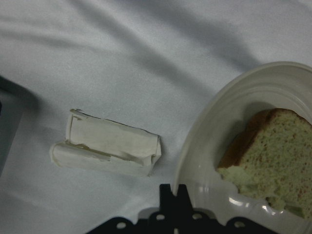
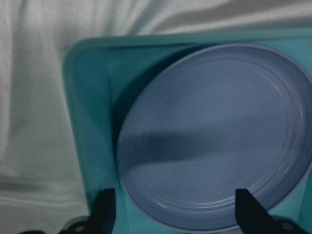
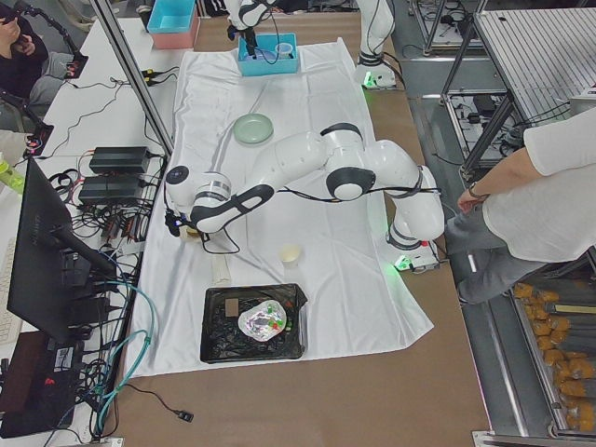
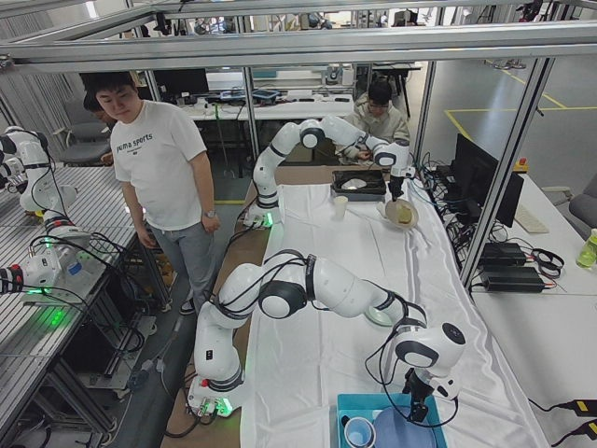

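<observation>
My left gripper is shut on the near rim of a pale bowl [image 4: 401, 215] holding a bread slice [image 1: 265, 161]. A white folded paper piece [image 1: 107, 146] lies on the cloth beside it in the left wrist view. My right gripper is open above a blue oval plate [image 2: 209, 122], which sits inside a turquoise bin [image 2: 85, 122], with nothing visible between the fingers.
A black tray [image 3: 214, 326] with a foil-like dish stands at one end of the cloth, near a cream cup [image 3: 289, 253]. A green plate [image 3: 252, 128] lies toward the other end. A person stands beside the table.
</observation>
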